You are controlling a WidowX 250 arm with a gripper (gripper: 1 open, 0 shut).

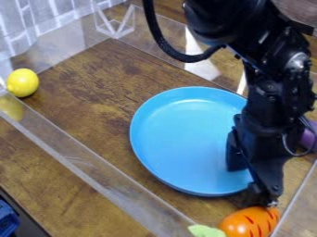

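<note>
My black gripper (254,180) reaches down over the right side of a light blue plate (173,134), its fingertips low by the plate's lower right rim. An orange carrot toy (251,223) with a pale green top lies just below the fingertips, near the bottom edge. The gripper is open; whether anything sits between its fingers is partly hidden by its dark body.
A yellow lemon (22,82) sits at the left. A purple object (307,136) is partly hidden behind the gripper at the right. Clear box walls border the wooden floor, which is clear left of the plate. A blue item shows at lower left.
</note>
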